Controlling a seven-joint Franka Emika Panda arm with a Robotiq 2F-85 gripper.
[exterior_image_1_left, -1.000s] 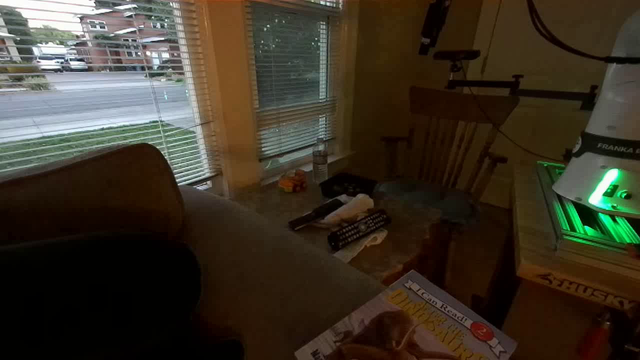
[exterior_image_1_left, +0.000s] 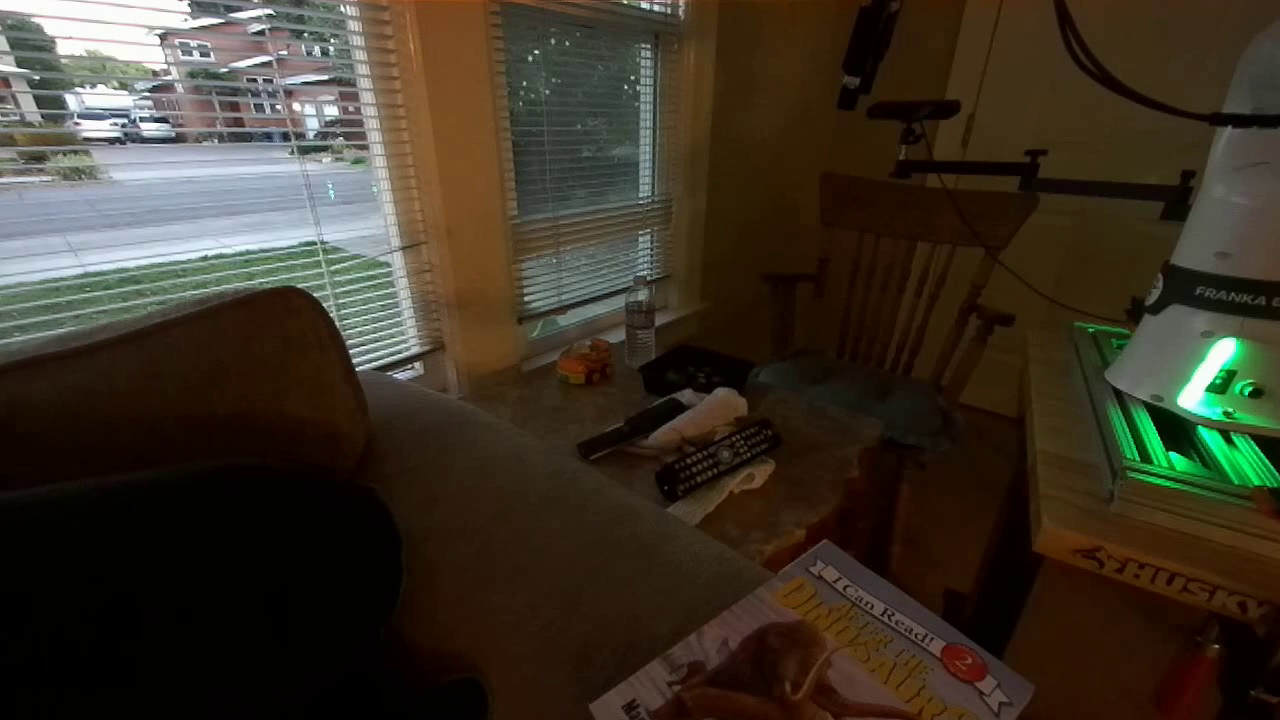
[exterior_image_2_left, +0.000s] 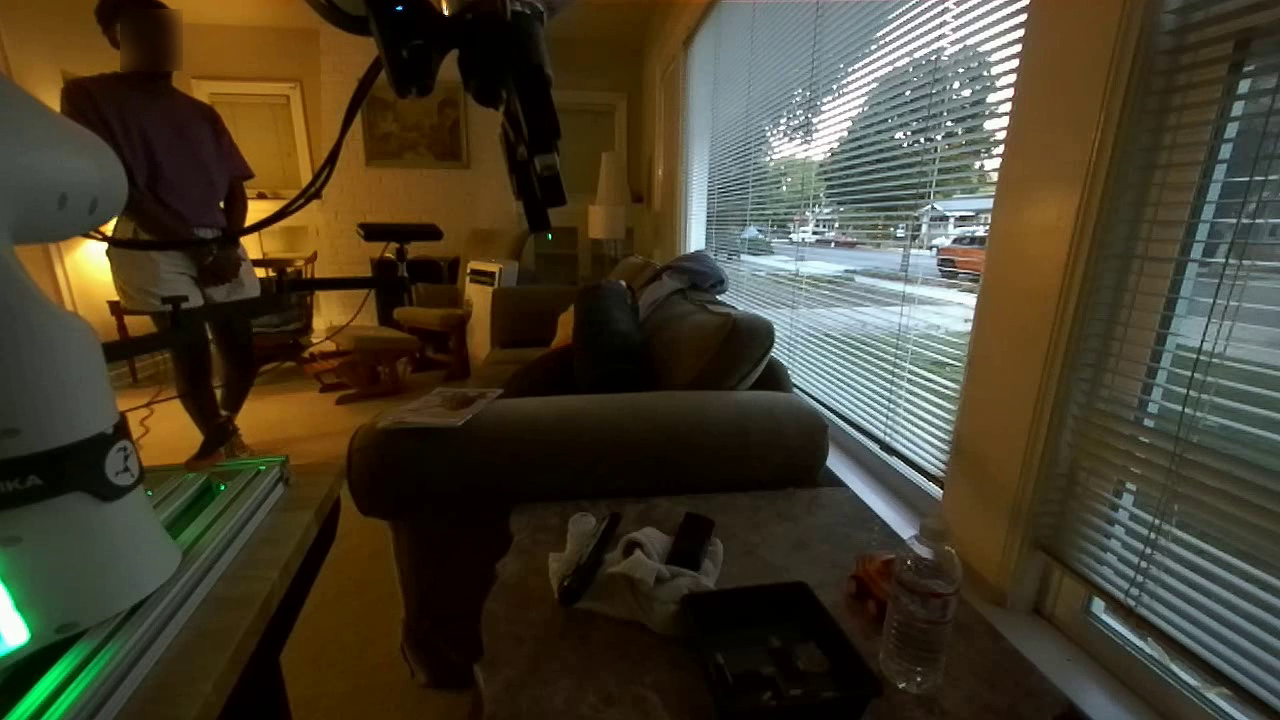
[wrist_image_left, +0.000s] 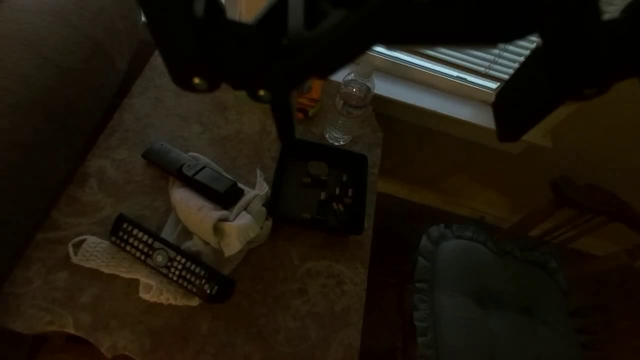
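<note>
My gripper is open high above the side table (wrist_image_left: 318, 294), its dark fingers wide apart at the top of the wrist view with nothing held between them. On the table, a black remote (wrist_image_left: 171, 258) lies across a pale knitted cloth (wrist_image_left: 108, 257). A second dark remote (wrist_image_left: 201, 177), buttons hidden, rests on a crumpled whitish cloth (wrist_image_left: 210, 219). Beside them sits a square black tray (wrist_image_left: 366, 192) with small items inside. A clear water bottle (wrist_image_left: 351, 108) stands upright behind the tray, near an orange toy (wrist_image_left: 309, 99).
The sofa arm (exterior_image_2_left: 588, 444) borders the table, with a dinosaur book (exterior_image_1_left: 828, 648) on it. A wooden chair (exterior_image_1_left: 924, 240) with a cushion (wrist_image_left: 498, 288) stands beside the table. Window blinds (exterior_image_2_left: 864, 240) rise behind. A person (exterior_image_2_left: 174, 204) stands across the room, and the scene is dim.
</note>
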